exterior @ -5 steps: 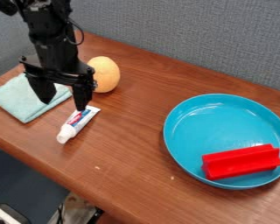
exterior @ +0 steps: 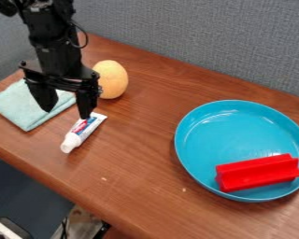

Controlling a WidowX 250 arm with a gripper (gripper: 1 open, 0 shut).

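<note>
My black gripper [exterior: 64,102] hangs at the upper left with its fingers open, above the table between a folded pale mint cloth [exterior: 18,105] and a white toothpaste tube [exterior: 82,133]. The tube lies diagonally just below and right of the fingers. A yellow egg-shaped object [exterior: 112,77] rests behind the gripper on its right side, partly hidden by it. On the right, a red block-like object [exterior: 257,172] lies in a round blue plate [exterior: 234,131].
The wooden table [exterior: 152,187] has free room in its middle and at the front. Its left edge drops to a dark floor at the lower left. A grey partition [exterior: 202,37] runs along the back.
</note>
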